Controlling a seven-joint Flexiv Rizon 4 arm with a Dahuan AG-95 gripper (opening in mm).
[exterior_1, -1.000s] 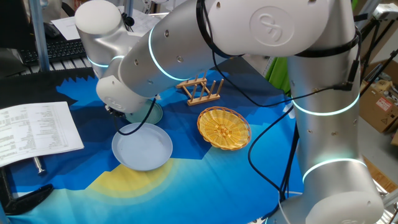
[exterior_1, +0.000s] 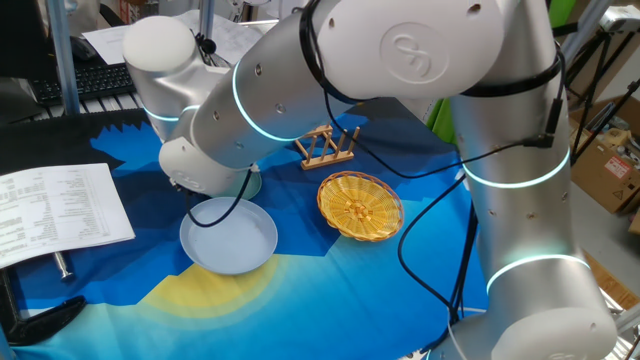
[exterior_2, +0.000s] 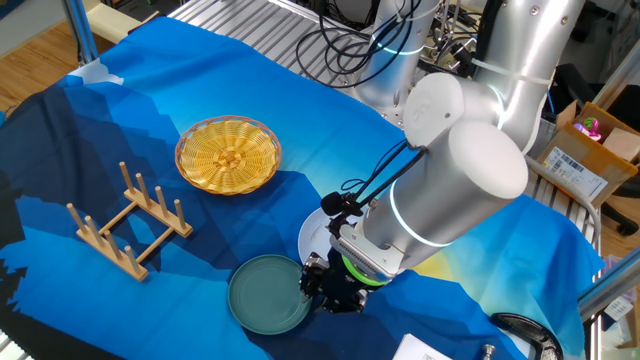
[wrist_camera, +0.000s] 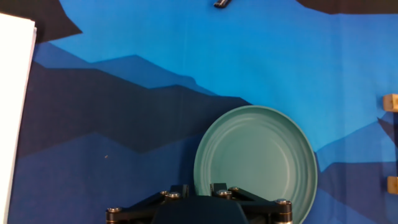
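Observation:
My gripper points down at the near-left edge of a green plate (wrist_camera: 258, 152) in the wrist view. A narrow gap shows between its fingertips, with nothing held there. In exterior view 2 the dark gripper (exterior_2: 335, 285) is just right of the green plate (exterior_2: 268, 295); whether it touches the rim cannot be told. A pale blue-white plate (exterior_1: 230, 240) lies flat nearby, partly covered by the arm in exterior view 2. A wooden dish rack (exterior_2: 130, 235) and a round yellow wicker basket (exterior_2: 228, 157) stand apart from the plates.
Printed sheets (exterior_1: 62, 215) lie at the table's left in exterior view 1, near a black clamp (exterior_1: 40, 320). Bare blue cloth (exterior_2: 300, 120) stretches between basket and robot base. A loose cable hangs from the arm.
The arm has shifted slightly, its wrist moving a little to the right and down in exterior view 1, covering more of the green plate. Plates, basket and rack have stayed put.

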